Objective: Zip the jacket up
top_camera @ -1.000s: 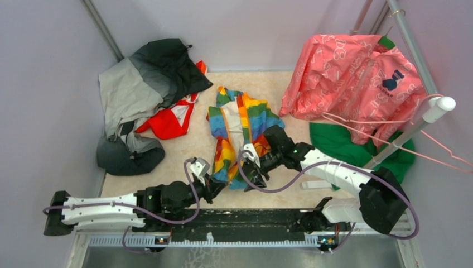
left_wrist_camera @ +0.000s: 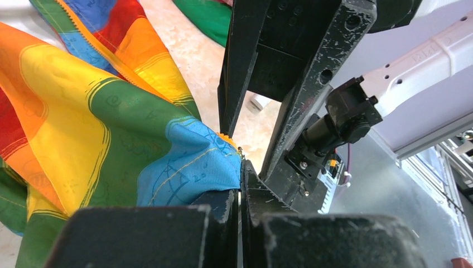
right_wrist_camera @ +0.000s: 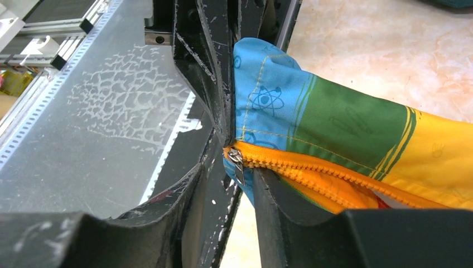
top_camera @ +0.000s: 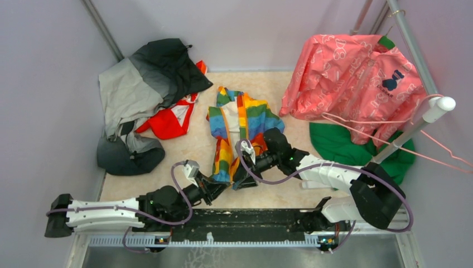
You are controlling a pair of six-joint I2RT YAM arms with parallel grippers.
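Note:
The rainbow jacket (top_camera: pixel 254 114) lies front-up and unzipped in the middle. My left gripper (top_camera: pixel 218 187) is shut on its blue lower corner (left_wrist_camera: pixel 189 162), where the orange zipper ends. In the right wrist view the metal zipper slider (right_wrist_camera: pixel 236 159) sits at that corner, just below the left gripper's fingertips, with the orange teeth running rightward. My right gripper (top_camera: pixel 244 180) is open, its two fingers either side of and just short of the slider, nothing clearly held between them.
Grey and red garments (top_camera: pixel 139 84) are piled at the left. A pink jacket (top_camera: pixel 351 78) hangs at the right over a green cloth (top_camera: pixel 329 137), beside a metal rail and hangers. The table's front edge is just below both grippers.
Both arms have shifted slightly toward the front edge with the jacket's corner; my right gripper has moved a little down and left, closer to the left one.

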